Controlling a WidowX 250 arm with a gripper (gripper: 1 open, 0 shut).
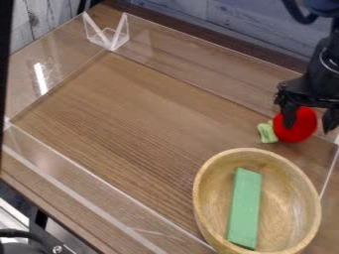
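A black gripper (306, 105) stands open at the right, its fingers around the upper part of a red, rounded object (294, 129) on the wooden table, partly hiding it; whether they touch it cannot be told. A small pale green piece (267, 133) lies against the red object's left side. Below, a beige bowl (212, 193) holds a long green block (245, 204).
A clear, wire-like or plastic holder (107, 32) stands at the back left near the wall. The middle and left of the table (126, 119) are bare. A dark object (20, 243) shows at the bottom-left corner.
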